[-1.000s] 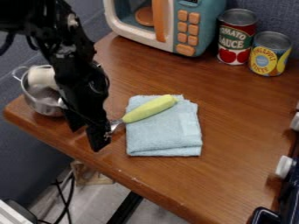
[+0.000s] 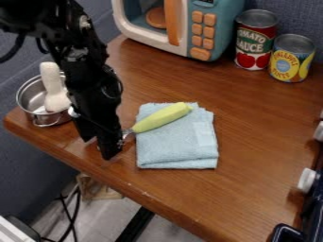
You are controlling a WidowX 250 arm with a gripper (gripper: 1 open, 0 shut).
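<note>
My black gripper (image 2: pixel 106 141) hangs low at the left of the wooden table, just left of a folded light blue cloth (image 2: pixel 177 149). A yellow-handled utensil (image 2: pixel 164 116) lies across the cloth, its metal end reaching toward my fingers; whether they are closed on it is unclear. Behind my arm, at the left edge, sits a steel pot (image 2: pixel 33 102) with a white object (image 2: pixel 53 85) in it.
A toy microwave (image 2: pixel 217 28) stands at the back, beside a tomato can (image 2: pixel 254 43) and a yellow-labelled can (image 2: pixel 292 61). A dark appliance with white knobs (image 2: pixel 300 198) borders the right edge. The table's right is clear.
My arm has shifted slightly near the pot, uncovering more of the white object. The cloth and utensil look unchanged.
</note>
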